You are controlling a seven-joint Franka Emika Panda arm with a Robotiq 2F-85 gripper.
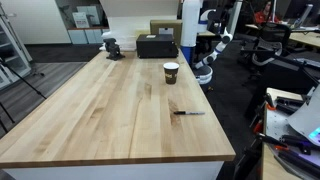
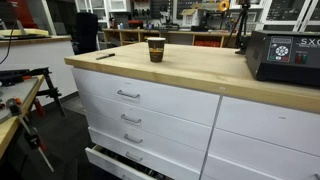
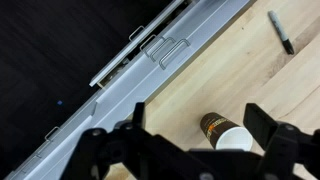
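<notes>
My gripper is open in the wrist view, its two dark fingers spread wide with nothing held between them. A brown-and-black paper cup with a white rim (image 3: 226, 131) appears beyond the fingers, near the right one. The same cup (image 1: 171, 73) stands upright on the wooden worktop, and the cup (image 2: 156, 49) also shows in exterior view 2. A dark marker (image 3: 281, 32) lies on the wood, apart from the cup; in exterior view 1 the marker (image 1: 188, 113) is near the right edge. Neither exterior view clearly shows the gripper.
A black boxy device (image 2: 285, 56) occupies one end of the worktop (image 1: 110, 115). Below, the white cabinet's bottom drawer (image 2: 125, 162) is pulled out, its contents unclear. Much of the worktop is bare. Dark floor (image 3: 60, 60) lies past the cabinet front.
</notes>
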